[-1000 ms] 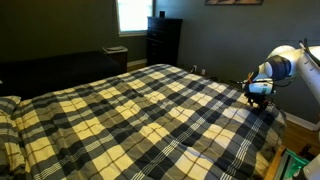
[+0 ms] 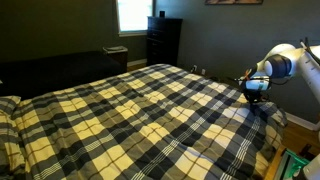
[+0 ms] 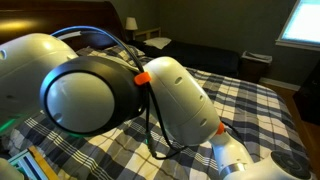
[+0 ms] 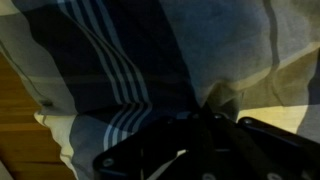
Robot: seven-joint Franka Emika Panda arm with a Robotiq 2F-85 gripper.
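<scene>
A plaid blanket [image 2: 140, 115] in navy, white and beige lies over the bed. My gripper [image 2: 256, 99] is at the blanket's right edge in exterior view 1, low against the cloth. In the wrist view the gripper looks shut, and folds of the blanket [image 4: 130, 60] run up to its dark fingers. Whether a thin pinch of cloth sits between them is too dark to tell. The arm hides the gripper in exterior view 2, where the blanket [image 3: 105, 150] shows on both sides of it.
Wooden floor [image 4: 25, 135] shows past the blanket's edge in the wrist view. A dark dresser [image 2: 163, 40] and a window [image 2: 135, 15] stand at the back. A lamp [image 3: 131, 26] is at the top, just left of the middle, in exterior view 2. The bed's middle is clear.
The arm's wrist has risen slightly at the blanket's right edge, and the cloth beneath the gripper looks a little more bunched. The rest of the blanket looks the same.
</scene>
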